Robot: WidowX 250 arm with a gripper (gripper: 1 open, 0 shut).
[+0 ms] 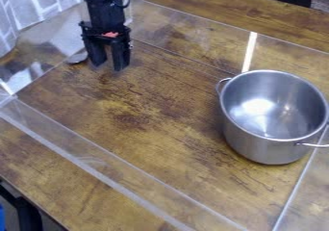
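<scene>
My black gripper point(108, 52) reaches down to the tabletop at the upper left of the view, its dark fingers low over the wood. A small red or pink object point(111, 35) shows partly behind it, and a light grey piece point(79, 56) lies just left of the fingers, mostly hidden. Whether the fingers hold anything is too small to tell. A large steel pot point(265, 119) with two side handles stands upright on the right.
The wooden table point(135, 129) is clear through the middle and front. Transparent edging runs along the left and right sides, and a pale strip point(249, 50) lies behind the pot.
</scene>
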